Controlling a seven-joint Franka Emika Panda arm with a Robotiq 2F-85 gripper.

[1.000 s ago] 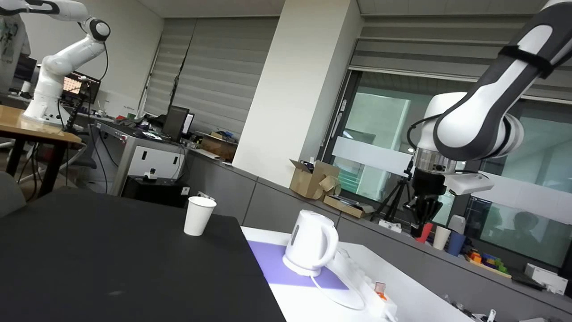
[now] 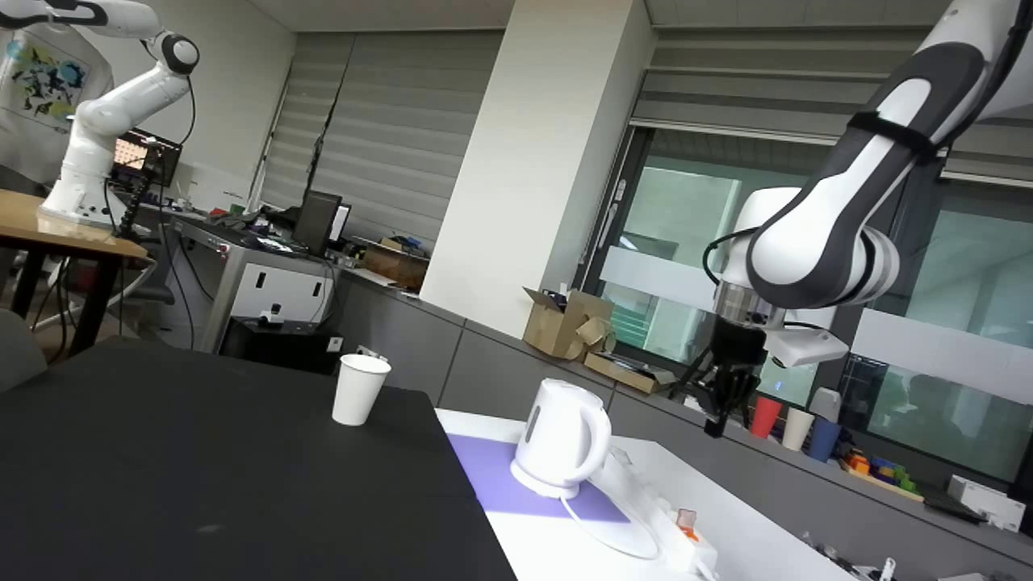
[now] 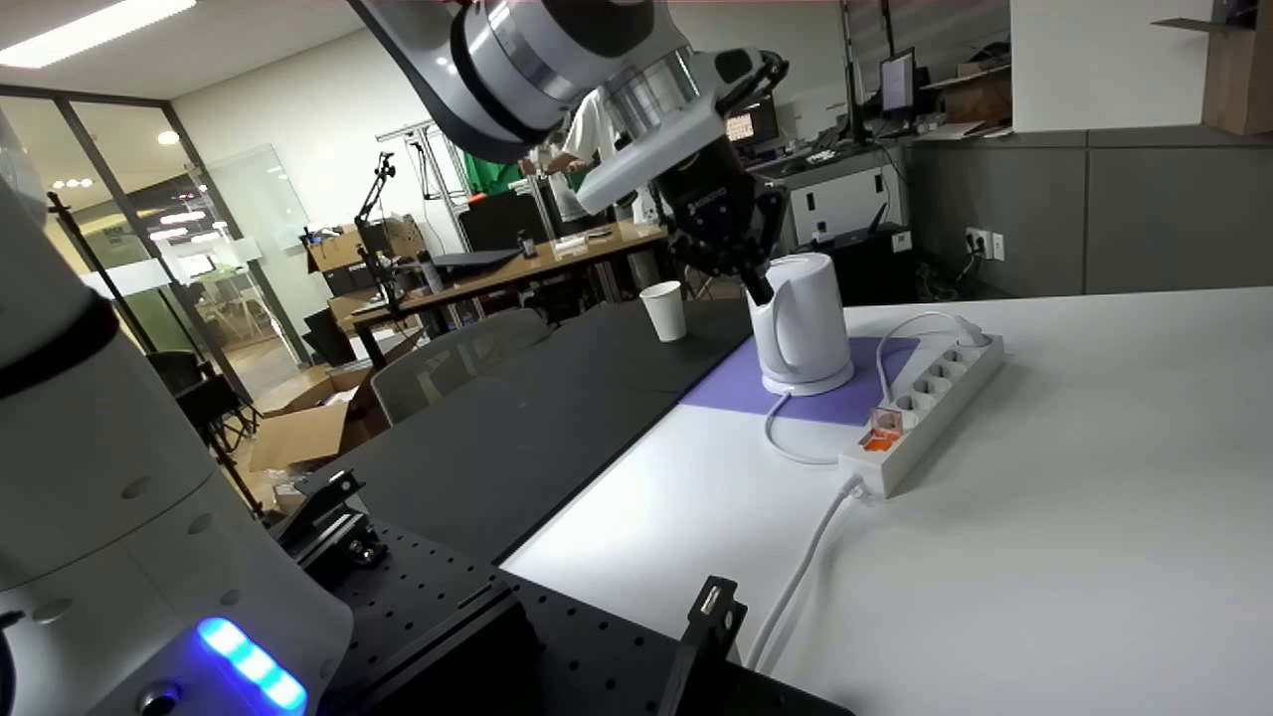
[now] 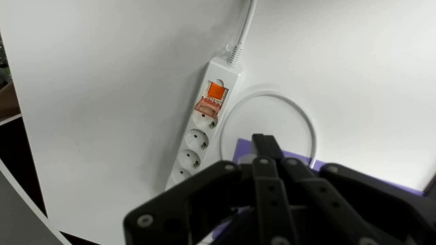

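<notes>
My gripper is shut, with nothing showing between its fingers, and points down in the air above the white table. A white kettle (image 2: 564, 436) stands upright on its base on a purple mat (image 3: 740, 380); my gripper hides most of this area in the wrist view. In exterior view 1 the gripper hangs apart from the kettle, to its right and higher. A white power strip (image 4: 201, 130) with an orange switch (image 4: 216, 91) lies beside the mat, its switch cover flipped up. The kettle's cord loops to the strip's far end.
An upright white paper cup (image 2: 359, 389) stands on the black table (image 2: 242, 474), left of the kettle. The strip's supply cable (image 3: 802, 573) runs across the white table (image 3: 1110, 477), whose right side in exterior view 2 is clear.
In exterior view 1 the arm and gripper have shifted left, towards the kettle, and the gripper now sits slightly lower. The kettle, cup and strip have stayed put.
</notes>
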